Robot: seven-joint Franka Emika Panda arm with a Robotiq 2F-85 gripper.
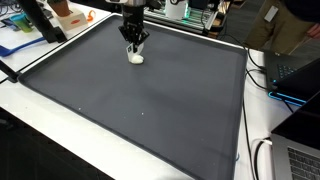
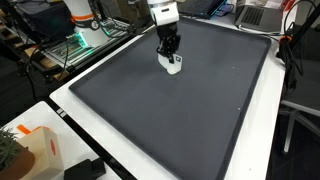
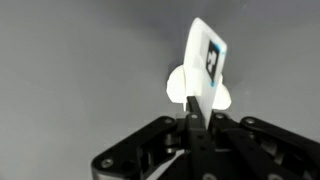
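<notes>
A slim white packet-like item with a dark, blue-edged print (image 3: 211, 60) juts out from between the fingertips of my gripper in the wrist view. My fingers are closed on it. Beneath it, a white rounded piece (image 3: 177, 84) shows on both sides; whether the two are joined I cannot tell. In exterior view 1 my gripper (image 1: 134, 38) is low at the mat's far edge, right above the white item (image 1: 136, 59). From the other side, in exterior view 2, the white item (image 2: 172, 65) appears just under the dark fingers, close to or touching the mat.
The dark mat (image 1: 150, 105) is otherwise bare, with wide free room toward the near side. Laptops (image 1: 295, 145) and cables lie beyond its right edge. A plant pot (image 2: 14, 158) and a pale box with a red logo (image 2: 40, 146) stand off the mat's left edge.
</notes>
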